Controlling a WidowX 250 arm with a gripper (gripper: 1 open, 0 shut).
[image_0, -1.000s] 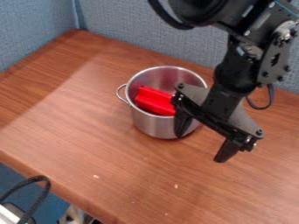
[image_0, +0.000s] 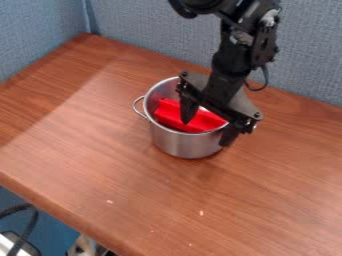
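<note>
A steel pot (image_0: 185, 142) with a wire handle stands on the wooden table, holding a red object (image_0: 171, 115) that lies inside it. My black gripper (image_0: 211, 122) reaches down over the pot's right half, one finger inside over the red object and the other at the right rim. It is open, and part of the red object is hidden behind it.
The wooden table (image_0: 94, 160) is clear to the left, front and right of the pot. Grey padded walls stand behind and at the left, and dark cables hang beyond the front left edge.
My gripper has moved left and back from the open table at the right to over the pot. The pot looks unmoved.
</note>
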